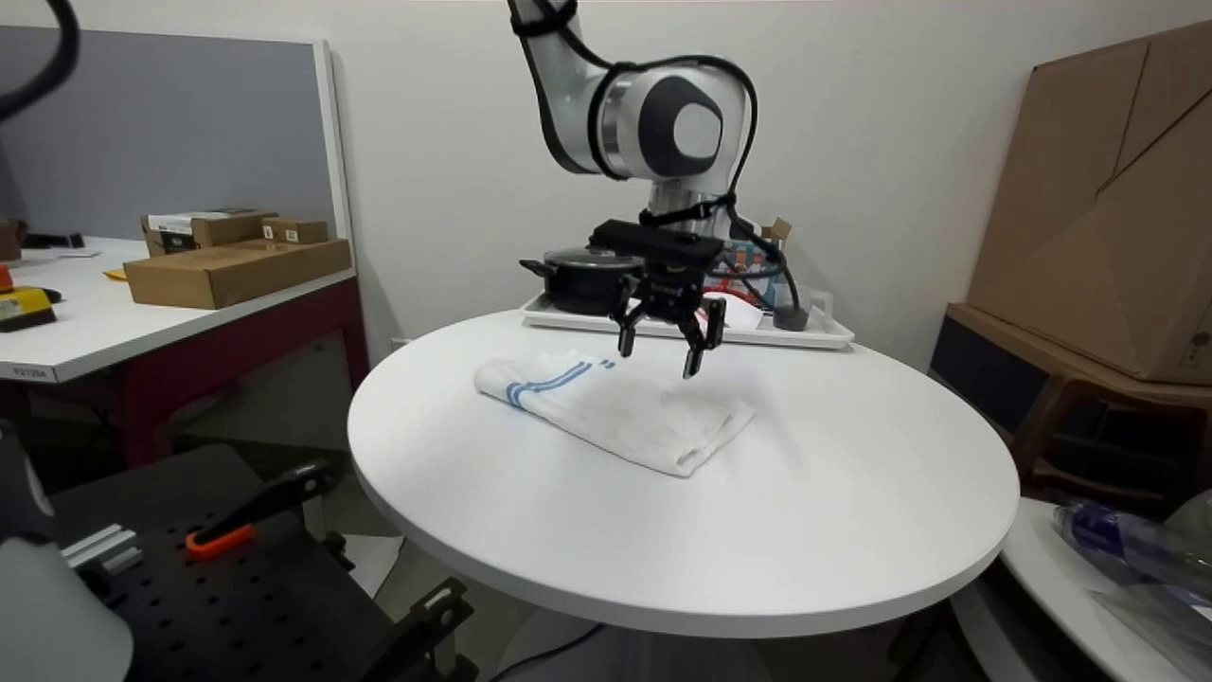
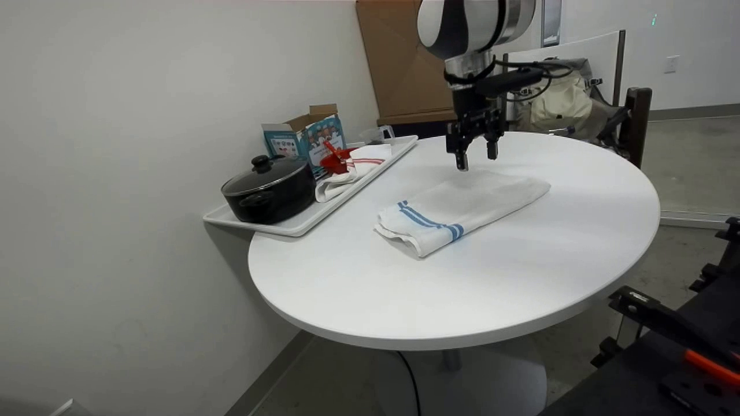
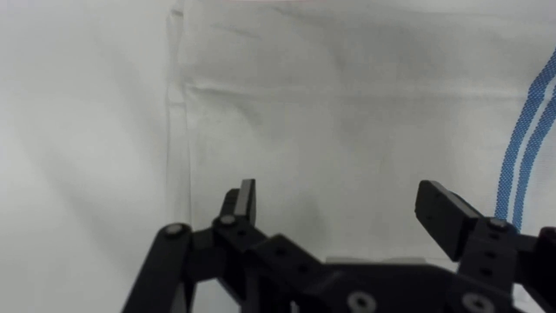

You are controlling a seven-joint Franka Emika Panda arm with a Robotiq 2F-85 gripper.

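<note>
A white towel with blue stripes (image 1: 625, 411) lies folded on the round white table (image 1: 818, 523). In exterior view 2 its striped end (image 2: 430, 225) points toward the near left side of the table. My gripper (image 1: 659, 352) hangs open just above the towel's back part, with nothing between its fingers. Seen from the wrist, the fingertips (image 3: 243, 201) are wide apart over the plain part of the cloth (image 3: 333, 156), and the stripes run off to the right. A small gap seems to remain between fingers and cloth.
At the table's back edge stands a white tray (image 2: 305, 223) with a black lidded pot (image 2: 270, 190), a red-striped cloth (image 2: 350, 173), a red item, a box (image 2: 322, 138) and a clear cup. The table's front and right side are bare.
</note>
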